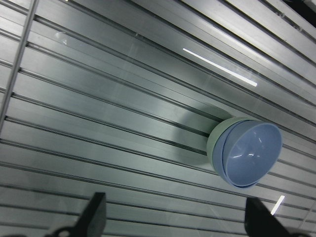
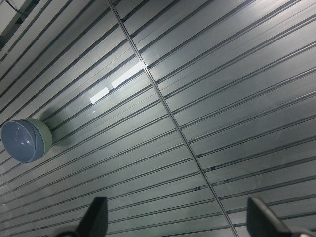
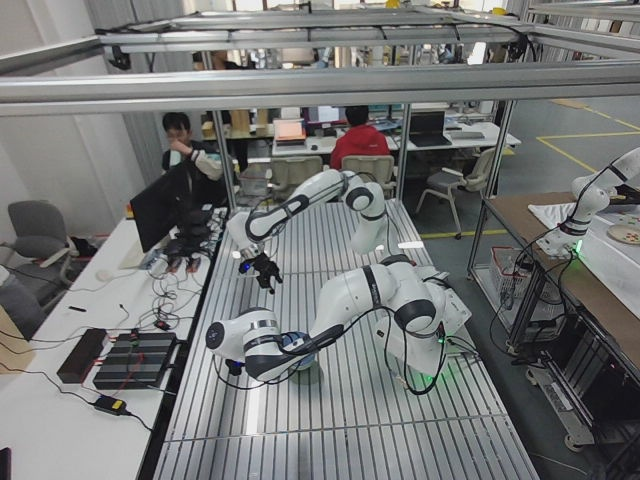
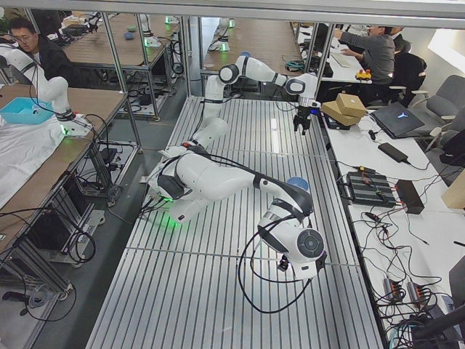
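A stack of blue and pale green bowls (image 1: 247, 153) rests on the slatted metal table (image 1: 98, 133), right of centre in the left wrist view and at the left edge of the right wrist view (image 2: 19, 140). My left gripper is open above bare slats, its fingers apart along the bottom edge. My right gripper is likewise open and empty over bare table. In both camera views the two arms stand at opposite ends, with the bowls between their grippers, partly hidden behind an arm.
Most of the tabletop is clear. A desk (image 3: 70, 430) with electronics and cables runs along one side, and a wooden table (image 4: 102, 102) along the other. Metal frame posts and beams surround the workspace, and black cables loop round the arms.
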